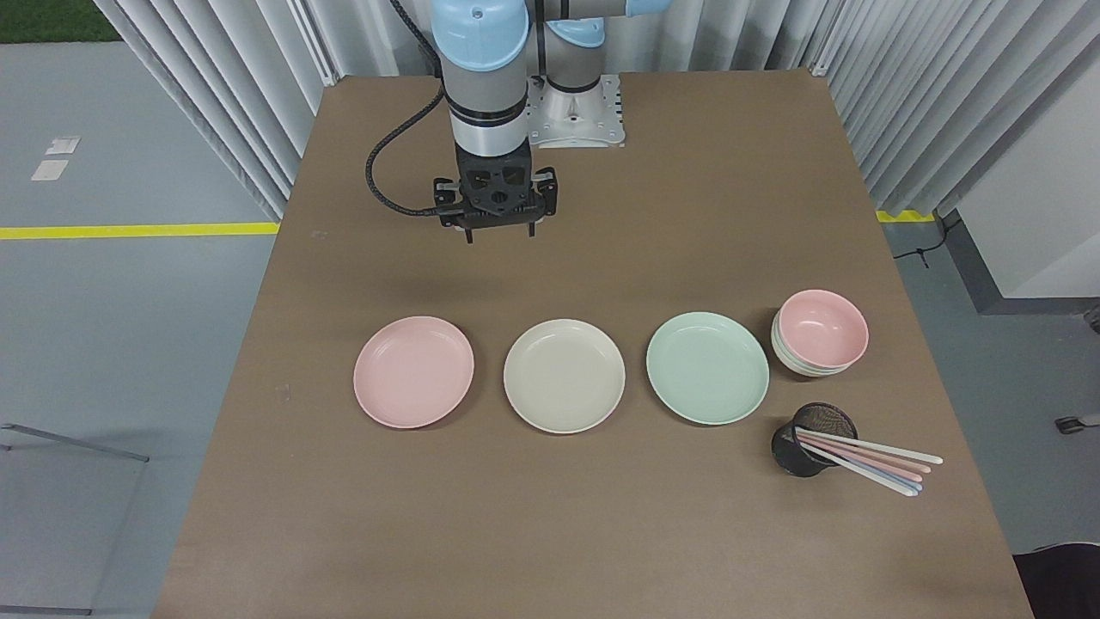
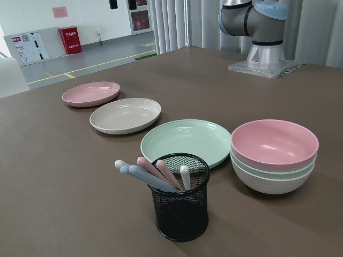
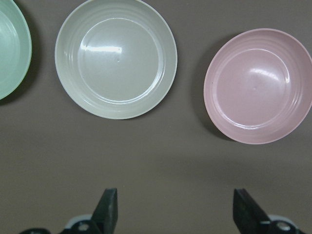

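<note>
My gripper [image 1: 500,231] hangs high over the back half of the table, behind the plates, its two fingers wide apart with nothing between them [image 3: 175,200]. In front of it lie three plates in a row: pink [image 1: 413,371], off-white [image 1: 564,376] and mint green [image 1: 707,367]. At the right of the row stands a stack of bowls, pink [image 1: 822,325] on top, mint and white below [image 2: 268,182]. Nearer the front, a black mesh cup [image 2: 181,217] holds several chopsticks [image 1: 876,464] in white, pink and blue, leaning out over its rim.
The brown table [image 1: 557,536] is clear at the front, at the left and between the arm's base [image 1: 577,124] and the plates. Beyond its edges are floor and, at the back, pale curtains [image 1: 928,103].
</note>
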